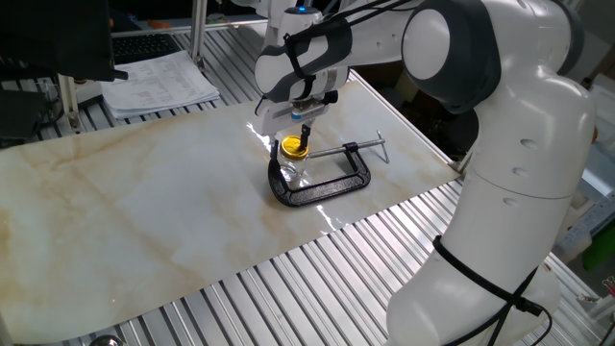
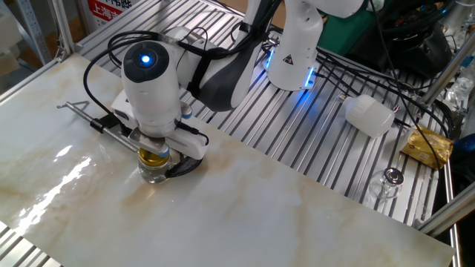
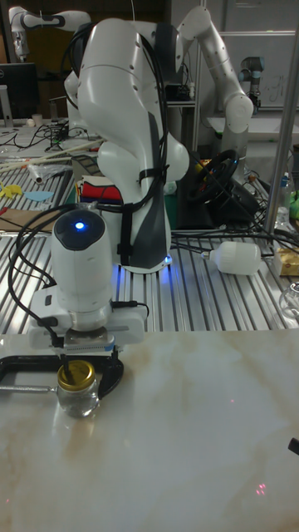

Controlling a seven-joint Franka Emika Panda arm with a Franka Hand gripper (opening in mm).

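Note:
A small glass jar (image 1: 292, 172) with a gold-yellow lid (image 1: 294, 148) stands upright on the marbled board. A black C-clamp (image 1: 325, 190) lies flat around it, its screw bar (image 1: 332, 150) pointing at the jar. From above, my gripper (image 1: 289, 156) reaches down with its fingers spread to either side of the lid. One dark finger (image 1: 305, 137) overlaps the lid's edge in exterior view 1. Whether both fingers touch the lid cannot be made out. In exterior view 3 the jar (image 3: 79, 402) shows in front of the hand, at the clamp.
Most of the marbled board (image 1: 135, 221) is bare. On the slatted table beyond it are a white bulb-like object (image 2: 369, 116), a small glass jar (image 2: 387, 182) and a gold packet (image 2: 427, 147). Papers (image 1: 159, 85) lie behind the board in exterior view 1.

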